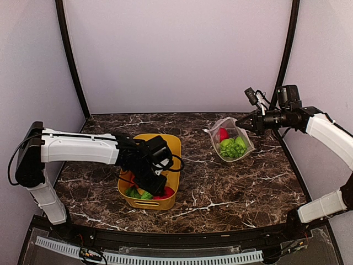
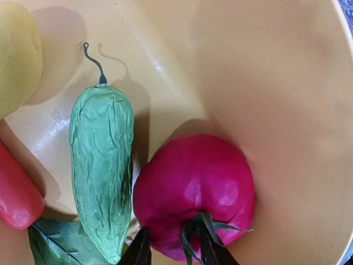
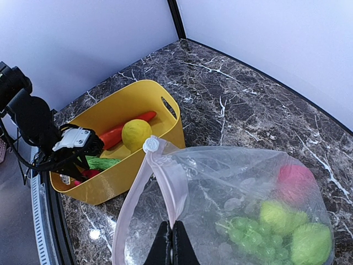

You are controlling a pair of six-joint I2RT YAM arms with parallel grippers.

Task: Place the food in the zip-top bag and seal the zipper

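In the left wrist view a red tomato with a dark green stem lies in the yellow bin. My left gripper reaches into the bin, its fingers apart at the tomato's stem side; firm contact cannot be told. Beside the tomato lies a wrinkled green pepper. On the right, the clear zip top bag hangs with its mouth spread. Inside it are a red item, green grapes and other green food. My right gripper is shut on the bag's rim.
More food in the bin includes a yellow round fruit, a red pepper-like item and a green leaf. The bin's walls stand around my left gripper. Bare marble table lies between bin and bag.
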